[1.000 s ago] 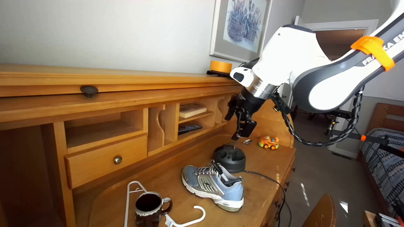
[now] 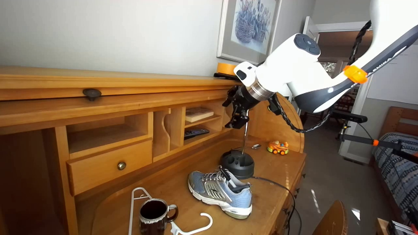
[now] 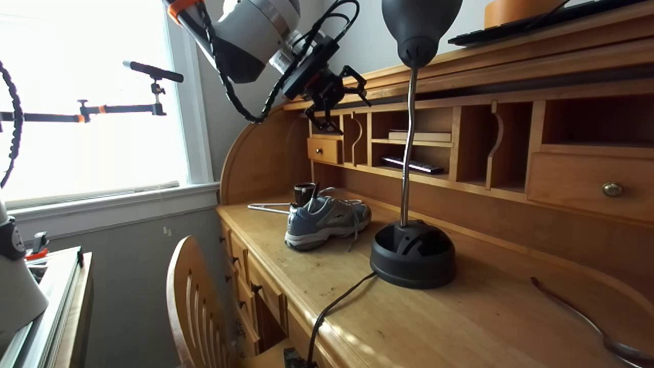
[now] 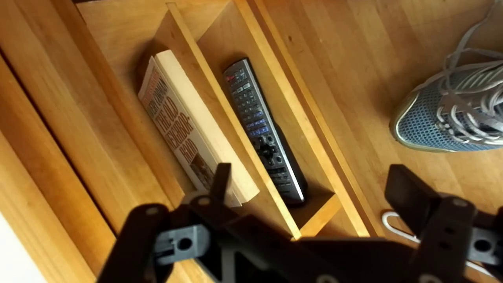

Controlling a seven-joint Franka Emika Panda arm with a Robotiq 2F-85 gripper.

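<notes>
My gripper stands open, its two black fingers wide apart with nothing held between them. In the wrist view a dark remote control point(image 4: 264, 129) lies in the lower cubby of the desk hutch, ahead of the fingers. On the shelf above it rests a book point(image 4: 195, 127), close to the left finger in that view. From the side, the gripper point(image 3: 343, 101) hangs in the air in front of the hutch, well above the desktop. Both the remote control point(image 2: 196, 133) and the book point(image 2: 198, 114) are apart from the gripper.
A black desk lamp point(image 3: 414, 254) rises close to the arm. On the desktop are a grey-blue shoe point(image 2: 221, 192), a dark mug point(image 2: 153, 215), a white hanger point(image 2: 132, 207), a toy car point(image 2: 278, 147) and a spoon point(image 3: 588, 322). Bare wood lies right of the lamp.
In exterior view 1 my gripper has moved up and left, toward the cubbies, and the arm has shifted with it. The objects on the desk and shelves have stayed put.
</notes>
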